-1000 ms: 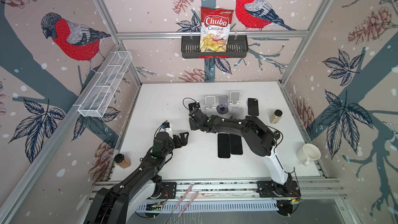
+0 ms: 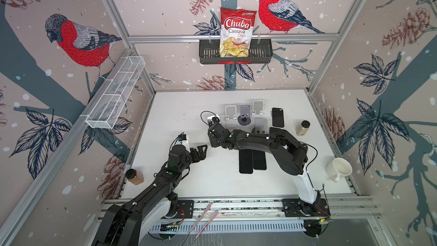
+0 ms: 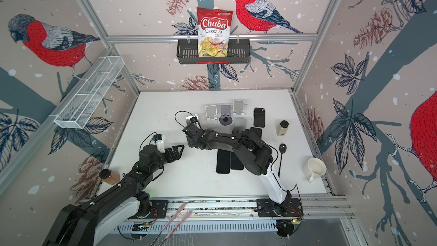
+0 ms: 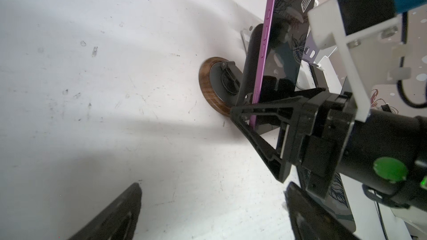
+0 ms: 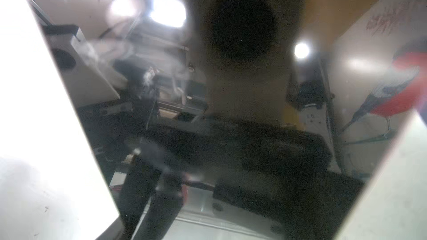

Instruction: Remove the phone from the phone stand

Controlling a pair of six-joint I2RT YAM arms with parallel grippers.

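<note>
In the left wrist view, a phone with a pink edge [image 4: 265, 40] stands tilted against a black stand [image 4: 226, 80] with a round wood-rimmed base on the table. My right gripper is shut on the phone's lower part, a black finger crossing its near edge; the far finger is hidden. Dark reflections from the phone's screen fill much of the right wrist view. From above, the right gripper [image 2: 213, 139] hides most of phone and stand. My left gripper is open and empty, its fingers wide apart, to the front left of the stand in the top views.
Several other phone stands [image 2: 244, 110] are clustered behind the right arm. Two dark phones [image 2: 245, 161] lie in front of it, and another phone [image 2: 277, 117] lies to the right. A spice jar [image 2: 302, 128] and mug [image 2: 339, 169] stand at the right. The left table area is mostly clear.
The right wrist has turned slightly, showing its white camera mount, and the elbow has shifted a little to the right and toward the front. The left arm looks still.
</note>
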